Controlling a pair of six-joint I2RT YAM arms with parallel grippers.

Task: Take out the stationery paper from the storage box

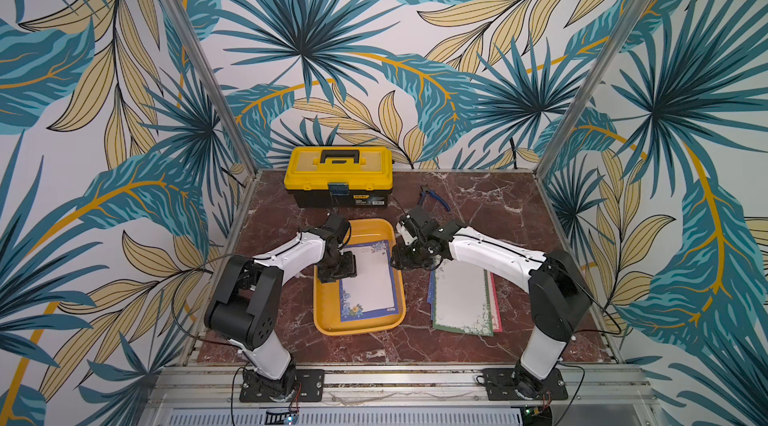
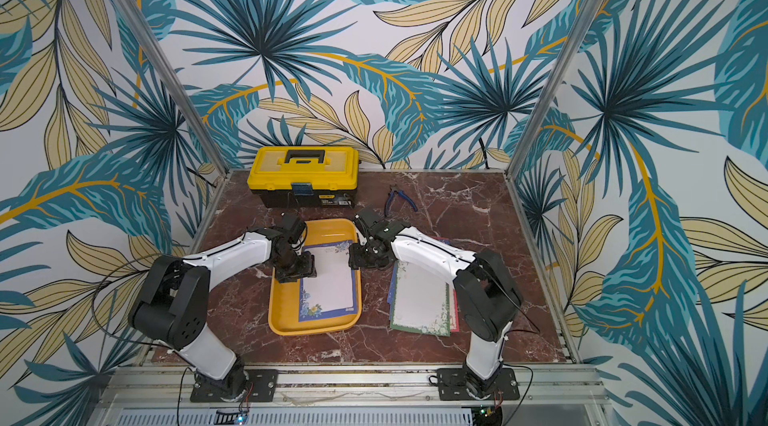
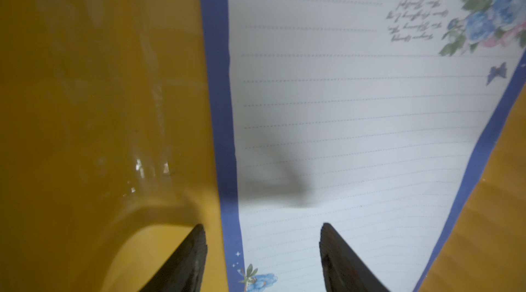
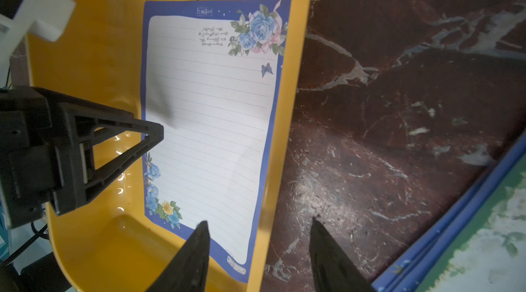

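Inside the yellow tray-like box point(image 1: 329, 322) lies a sheet of stationery paper point(image 4: 211, 111), white and lined with a blue border and flowers. My left gripper is over the sheet's left edge, its fingers apart, nothing between them but a view of paper and tray below. The right gripper hangs above the tray's right rim, fingers parted and empty. In the right wrist view the left gripper's black fingers point(image 4: 150, 133) reach over the paper from the left. Whether they touch it cannot be told.
To the right of the tray, several stationery sheets point(image 1: 462, 302) lie stacked on the dark red marble table point(image 1: 280, 322). A yellow and black toolbox point(image 1: 339, 176) stands at the back, with blue-handled pliers point(image 1: 434, 199) beside it. Bare table separates tray and stack.
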